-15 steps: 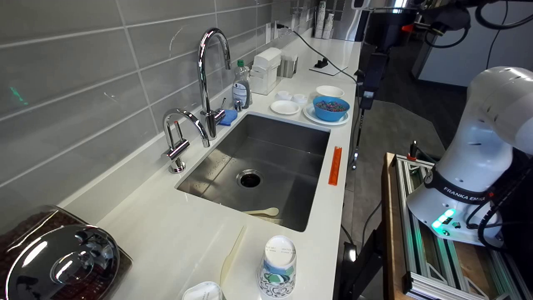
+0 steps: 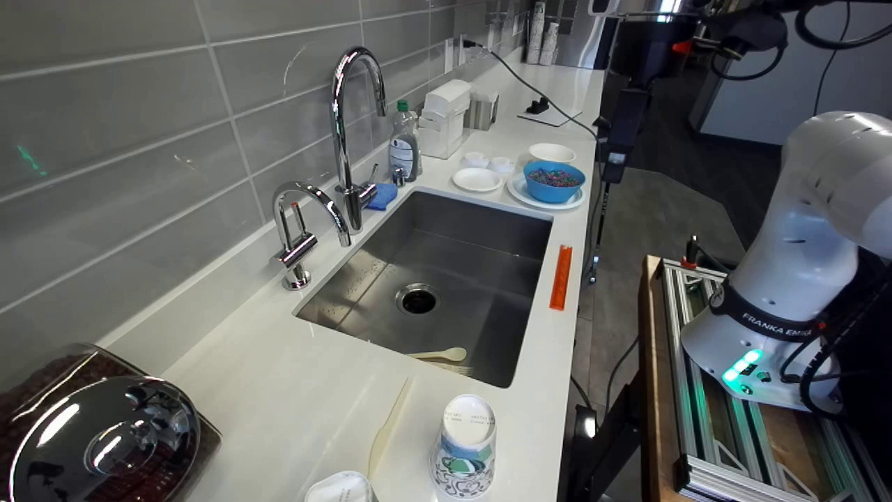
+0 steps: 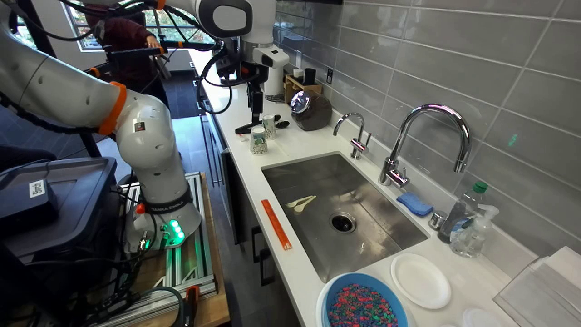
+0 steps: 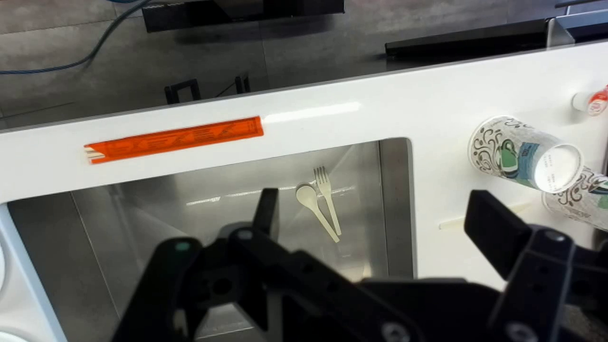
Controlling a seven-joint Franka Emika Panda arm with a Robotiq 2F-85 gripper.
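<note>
My gripper stands open above the counter and sink, its two dark fingers wide apart and nothing between them in the wrist view. Exterior view 2 has it at the far end of the counter, above the paper cups. A pale spoon (image 4: 308, 197) and a fork (image 4: 323, 183) lie close together on the floor of the steel sink (image 2: 468, 251). On the counter beside the sink is a pale knife (image 2: 389, 428). Two patterned paper cups, one nearer the front edge (image 4: 513, 149) and one behind it (image 4: 581, 199), stand upside down.
An orange chopstick packet (image 2: 561, 277) lies along the counter's front edge. Two chrome faucets, one tall (image 3: 425, 111) and one small (image 3: 351, 122), rise behind the sink. A blue bowl of coloured bits (image 2: 552, 183) sits on a plate beyond it. A lidded dark jar (image 2: 109, 443) stands near the wall.
</note>
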